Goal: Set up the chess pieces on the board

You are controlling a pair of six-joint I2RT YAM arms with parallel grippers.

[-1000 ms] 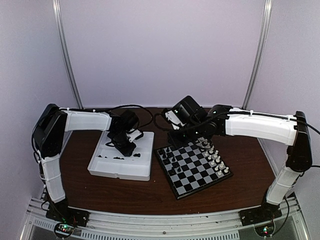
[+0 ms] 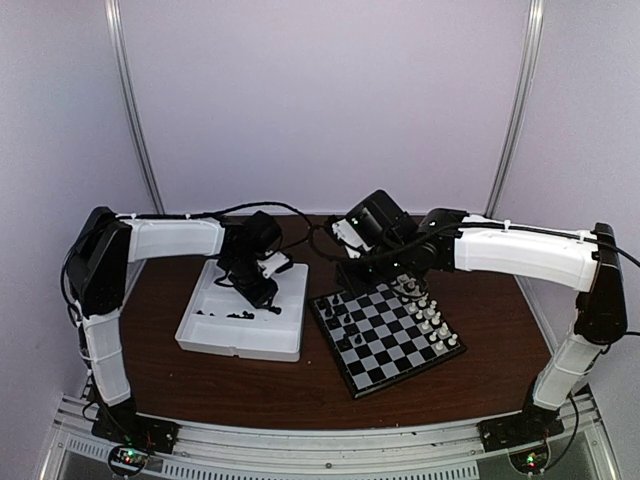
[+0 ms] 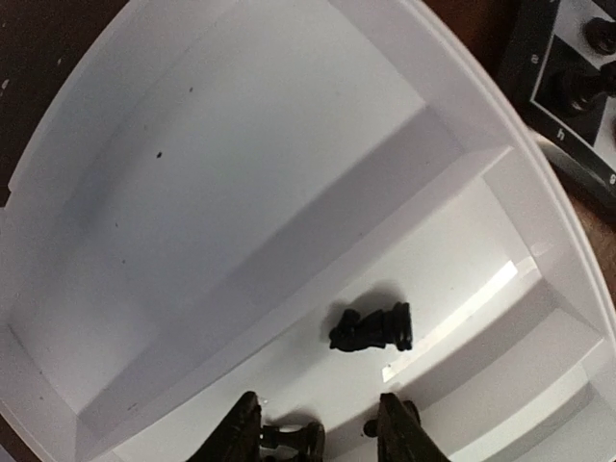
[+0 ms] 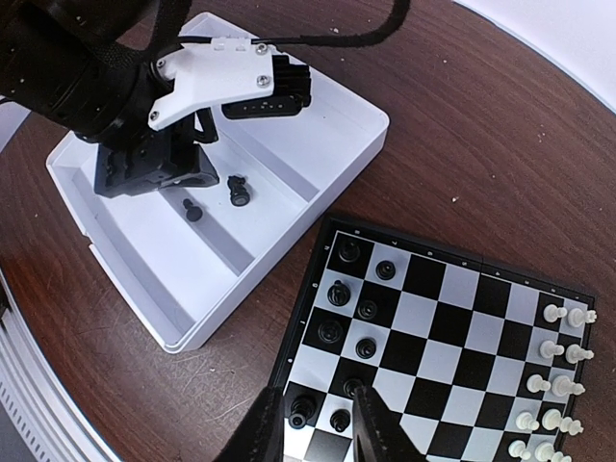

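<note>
In the left wrist view a black chess piece (image 3: 373,328) lies on its side in a compartment of the white tray (image 3: 231,279). Below it, another dark piece (image 3: 306,441) is partly visible between the fingers of my left gripper, which stands open above the tray floor. A further dark piece is partly hidden by the right finger (image 3: 393,428). My right gripper is open over the near end of the chessboard (image 4: 486,332). Black pieces stand on squares below it, and I see nothing gripped. White pieces (image 4: 560,385) line the opposite side.
The tray's raised wall (image 4: 279,260) stands close beside the board, with a narrow strip of brown table (image 4: 241,332) between. My left arm (image 4: 144,154) reaches over the tray in the right wrist view. Bare table lies behind the board.
In the top view my left gripper has shifted slightly to the right and up, over the dark pieces in the tray. The right arm is almost still.
</note>
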